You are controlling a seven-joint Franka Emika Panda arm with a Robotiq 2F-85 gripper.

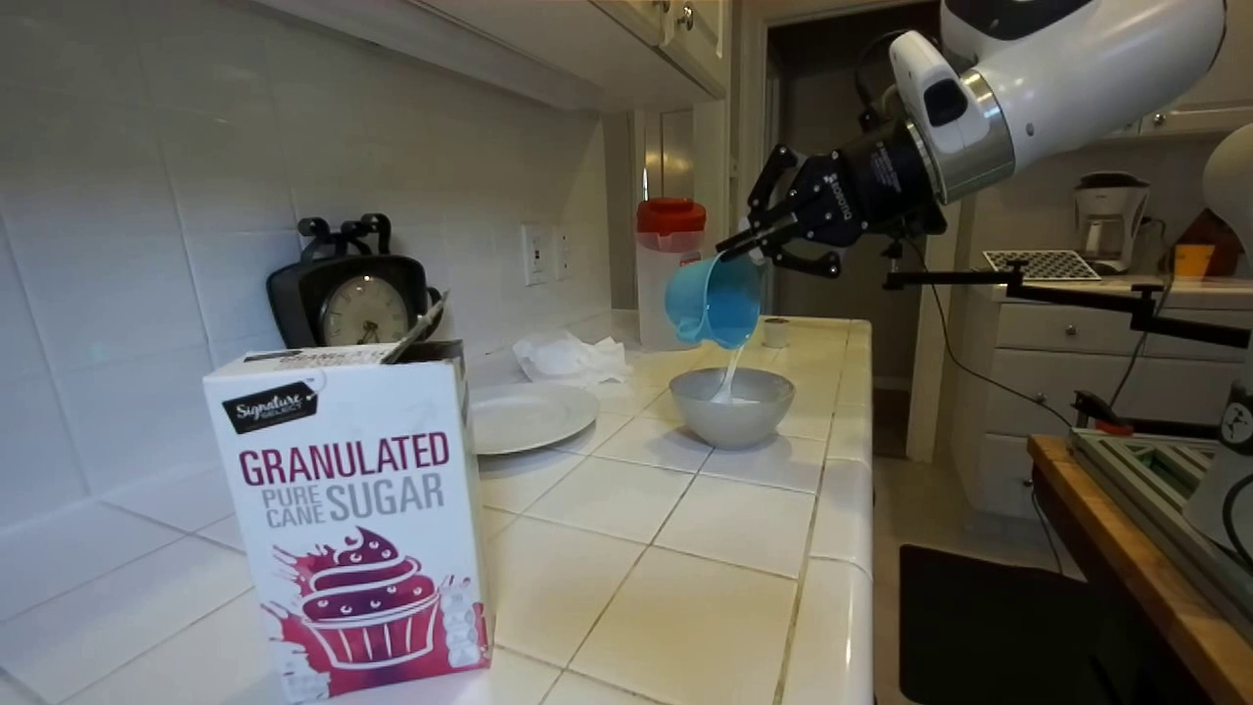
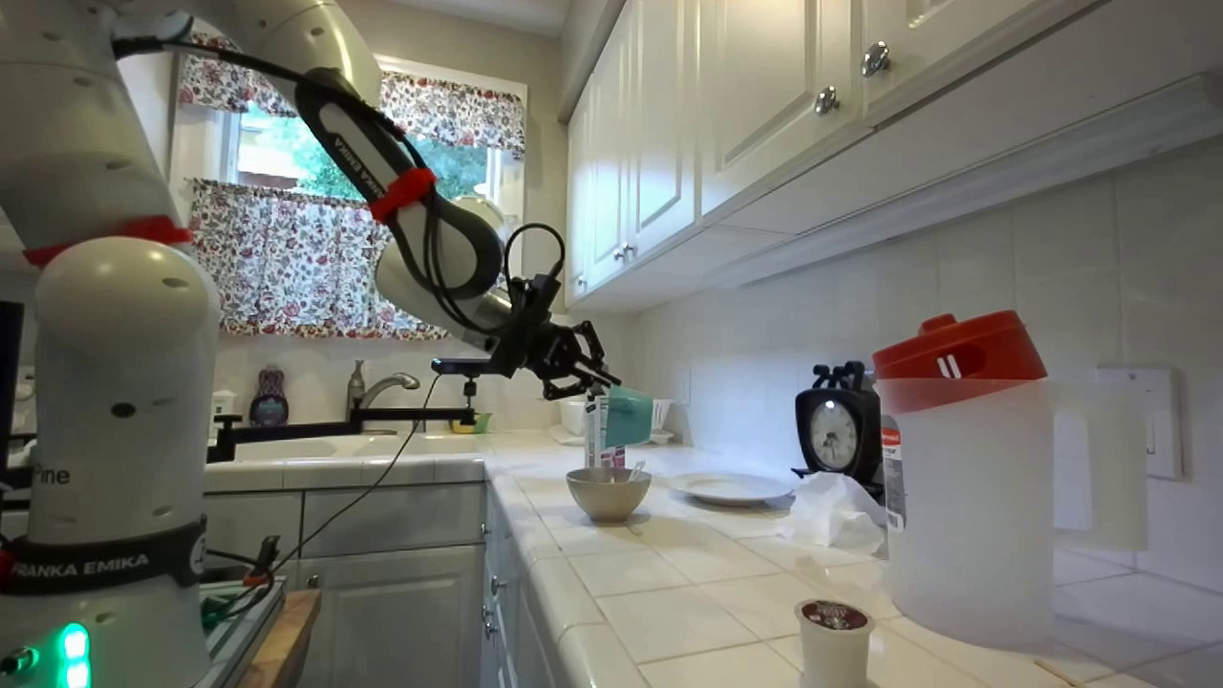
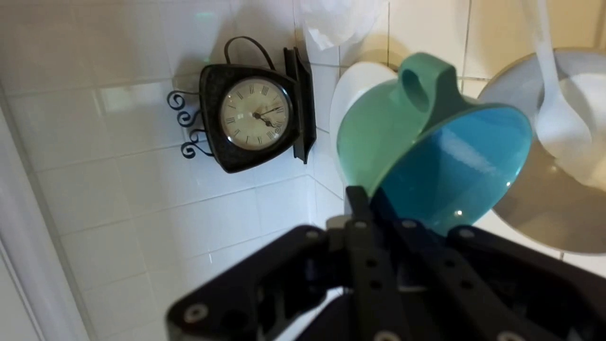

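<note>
My gripper is shut on the rim of a blue-green cup, which hangs tipped over above a grey bowl. In the wrist view the cup's wall runs between the fingertips, and its mouth faces the bowl's side with no contents visible in the part that shows. A white spoon leans in the bowl, beside some white matter at the bottom. Cup and bowl stand apart, with a small gap between them in the second exterior view.
A sugar box stands open at the counter's near end. Behind the bowl are a white plate, crumpled paper, a black clock and a red-lidded pitcher. A small pod sits near the edge. Counter tiles before the bowl are clear.
</note>
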